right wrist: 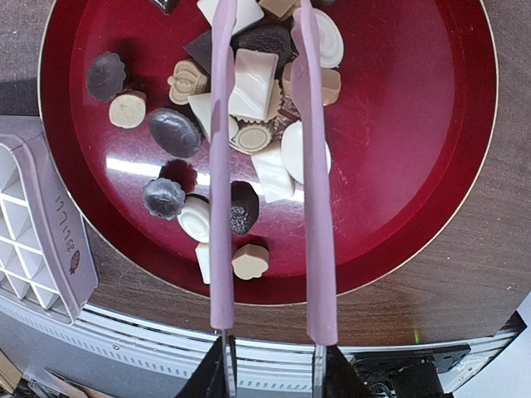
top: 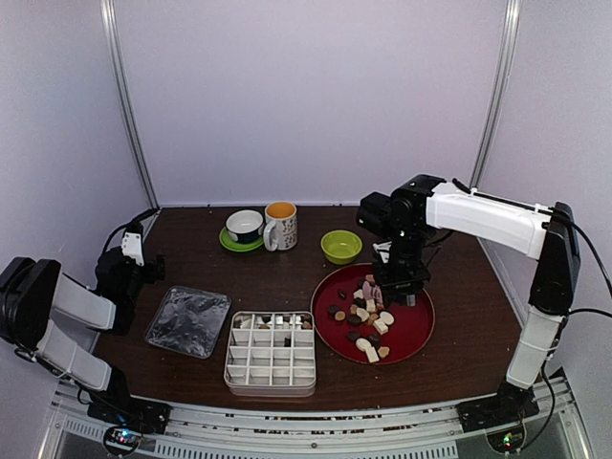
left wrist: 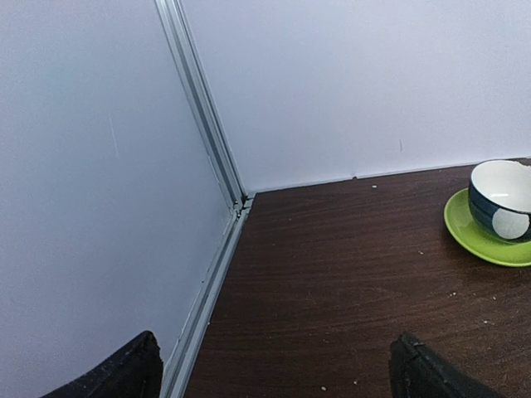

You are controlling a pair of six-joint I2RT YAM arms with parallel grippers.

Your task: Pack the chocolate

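Observation:
A red round plate (top: pixel 413 325) holds mixed dark, tan and white chocolates (right wrist: pixel 172 133). Left of it sits the white compartment tray (top: pixel 270 368), its back cells holding some pieces. My right gripper is over the plate, its long pink fingers apart with chocolates visible between and beneath them; whether it grips one is unclear. My left gripper (top: pixel 155 268) stands at the table's left side, open and empty in its wrist view.
A clear lid or bag (top: pixel 186 323) lies left of the tray. At the back are a bowl (left wrist: pixel 502 215) on a green saucer (left wrist: pixel 469 236), a mug (top: pixel 282 229) and a green bowl (top: pixel 340 247). The back-left table is clear.

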